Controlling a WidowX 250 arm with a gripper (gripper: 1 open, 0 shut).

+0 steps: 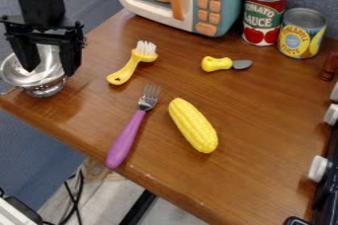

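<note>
The black gripper (42, 51) is at the upper left, over a metal colander (40, 83) at the table's left edge; whether its fingers are open or shut is hard to tell. On the table are a yellow brush (129, 64), a purple fork (126, 135), a toy corn cob (195, 126) and a small yellow-handled knife (218, 63).
A toy microwave (199, 2) stands at the back, with a tomato can (262, 17) and a yellow can (301, 37) to its right. A dark appliance with white knobs lines the right edge. The table's front right is clear.
</note>
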